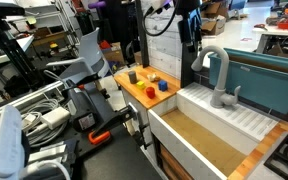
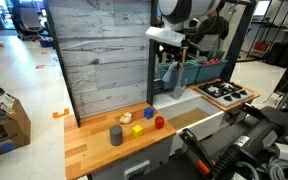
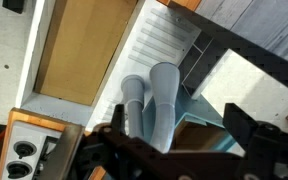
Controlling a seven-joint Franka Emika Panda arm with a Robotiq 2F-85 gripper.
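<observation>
My gripper is open, with its dark fingers (image 3: pixel 246 135) spread wide at the bottom of the wrist view. The grey faucet (image 3: pixel 164 95) shows below and between them, and nothing is held. In exterior view 1 my gripper (image 1: pixel 192 44) hangs above and left of the curved faucet (image 1: pixel 222 72), apart from it. The white sink (image 1: pixel 199 130) lies in front of the faucet and is empty. On the wooden counter stand a red object (image 2: pixel 159 122), a blue one (image 2: pixel 148 113), a yellow one (image 2: pixel 137 130) and a grey cup (image 2: pixel 116 134).
A stove (image 1: pixel 284 155) sits to the right of the sink. Behind the faucet runs a teal panel (image 1: pixel 259 85). A pale plank wall (image 2: pixel 104 70) backs the counter. Much of the counter's left part (image 2: pixel 79 150) is clear.
</observation>
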